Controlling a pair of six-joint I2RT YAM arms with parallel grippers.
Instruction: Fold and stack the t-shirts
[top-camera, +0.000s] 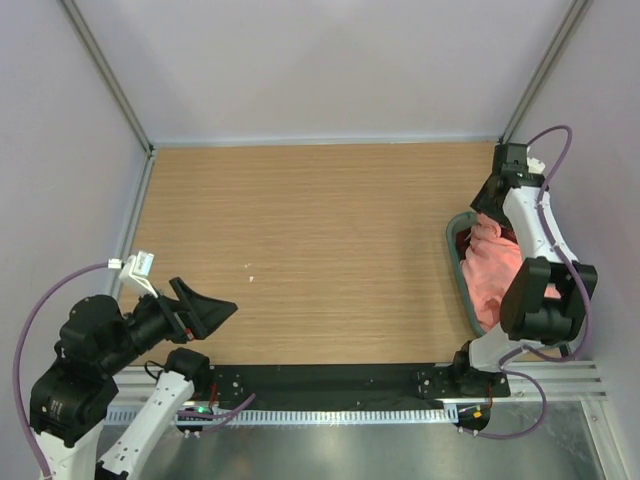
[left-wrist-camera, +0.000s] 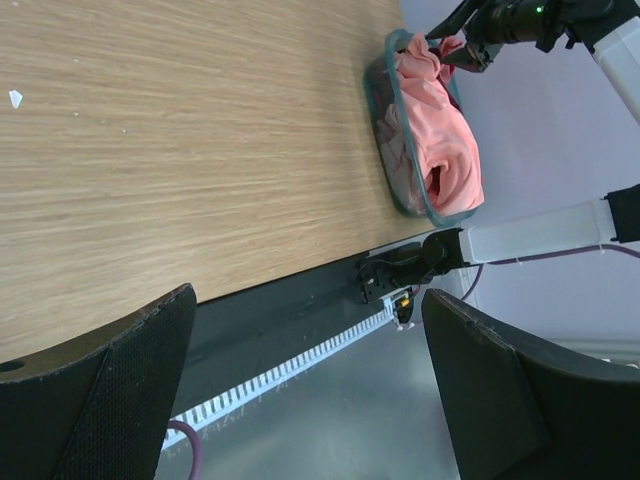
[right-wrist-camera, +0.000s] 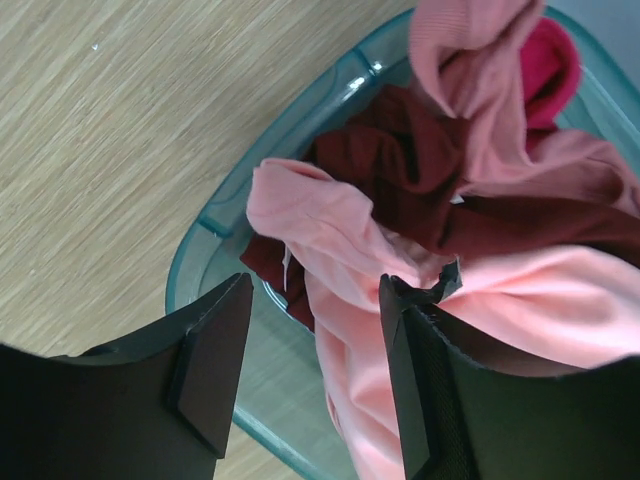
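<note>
At the table's right side a translucent teal bin (top-camera: 454, 256) holds crumpled shirts. A salmon-pink shirt (top-camera: 490, 272) fills much of it. The right wrist view shows a dark red cloth (right-wrist-camera: 400, 170) and a magenta bit (right-wrist-camera: 550, 70) among the pink folds (right-wrist-camera: 335, 220). Over the bin's far end is my right gripper, its fingers apart, with a raised pink fold below and between them; whether they touch it I cannot tell. My left gripper (top-camera: 208, 296) hangs open and empty above the table's front left.
The wooden table (top-camera: 300, 240) is bare across its middle and left, apart from tiny white specks (top-camera: 250, 278). White walls close in the back and sides. A dark strip (top-camera: 320, 390) runs along the front edge.
</note>
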